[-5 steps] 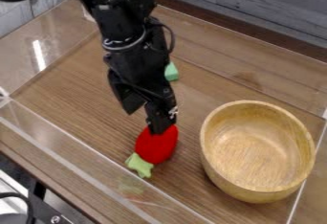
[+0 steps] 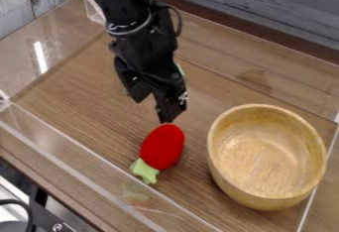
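My black gripper (image 2: 151, 99) hangs over the middle of the wooden table, open, its tips pointing down above and slightly behind a red toy vegetable (image 2: 163, 145) with a green leafy top (image 2: 145, 170). The red toy lies near the front, left of a large yellow bowl (image 2: 265, 184), which looks empty. Nothing shows between the fingers. A small green object (image 2: 177, 69) is partly hidden behind the arm.
The table (image 2: 66, 107) is clear to the left and at the back right. A raised wooden wall runs along the back, and a clear edge strip runs along the front left.
The gripper has moved up and back, away from the red toy, which stays in place. More of the small green object is now hidden behind the arm.
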